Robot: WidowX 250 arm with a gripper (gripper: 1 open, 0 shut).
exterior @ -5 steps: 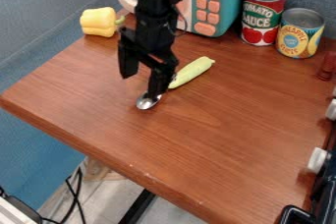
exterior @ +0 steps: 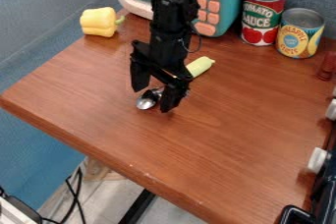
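My black gripper (exterior: 153, 88) is low over the middle of the wooden table, its fingers down around a metal spoon (exterior: 148, 99), whose bowl shows just left of the fingertips. A pale yellow corn cob (exterior: 198, 67) lies just behind and right of the gripper, partly hidden by it. Whether the fingers are closed on anything I cannot tell.
A yellow pepper toy (exterior: 98, 22) sits at the back left. A teal toy microwave (exterior: 226, 7), a tomato can (exterior: 261, 17) and a second can (exterior: 300, 36) line the back. Black appliances (exterior: 315, 189) edge the right. The front of the table (exterior: 197, 149) is clear.
The gripper has moved right and lower, down onto the spoon, which it now partly covers.
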